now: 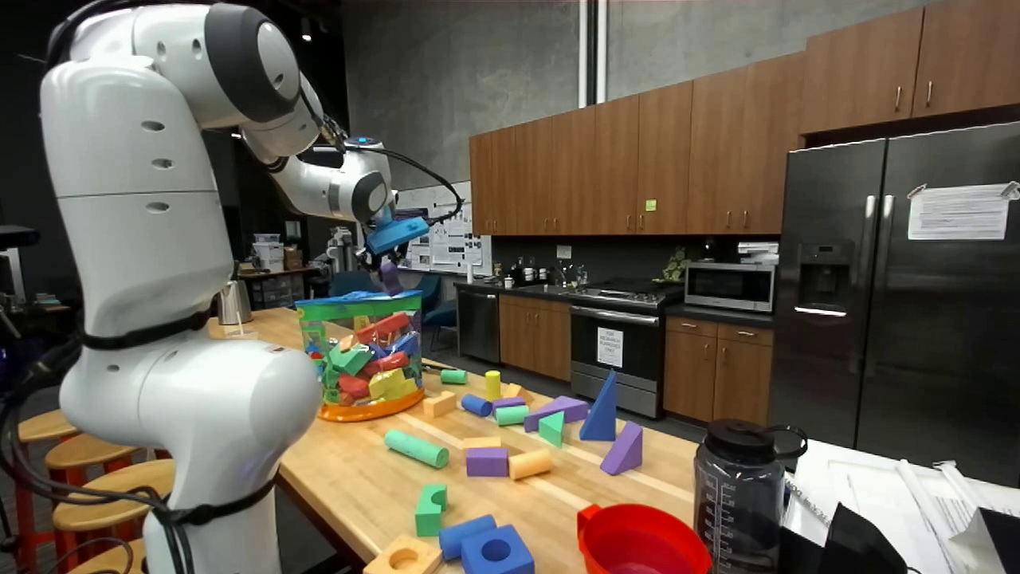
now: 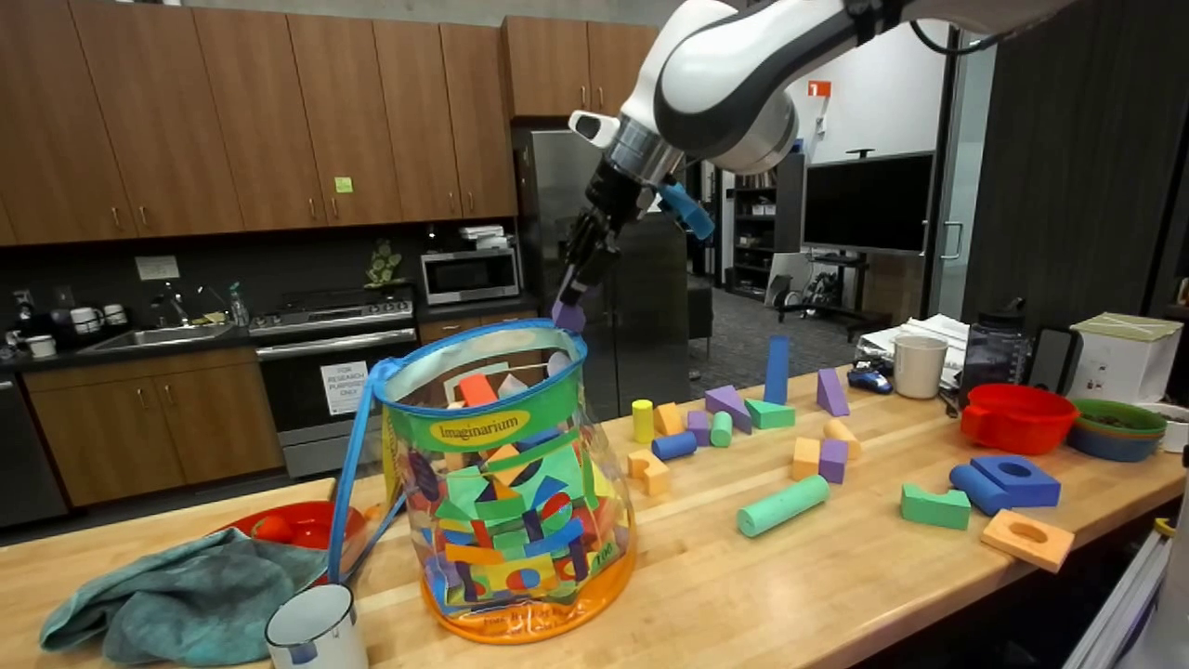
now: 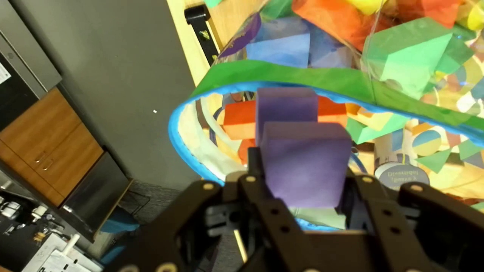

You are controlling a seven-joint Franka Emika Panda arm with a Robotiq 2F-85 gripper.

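Observation:
My gripper (image 2: pixel 573 283) is shut on a purple block (image 2: pixel 568 317), high beside the back right of the clear block bag's rim (image 2: pixel 479 414). In the wrist view the purple block (image 3: pixel 306 165) fills the space between the fingers, one purple face showing behind another. Behind it lies the bag's opening, edged by a blue rim (image 3: pixel 174 124); red, orange and green blocks show inside. From exterior view 1, the held block (image 1: pixel 390 278) hangs just above the level of the bag's top (image 1: pixel 358 298). Whether it is fully over the opening is hard to tell.
Several loose blocks lie on the wooden table, among them a green cylinder (image 2: pixel 783 506) and a tall blue wedge (image 2: pixel 777 370). A white mug (image 2: pixel 318 630) and a teal cloth (image 2: pixel 184 596) sit left of the bag. A red bowl (image 1: pixel 642 540) stands farther away.

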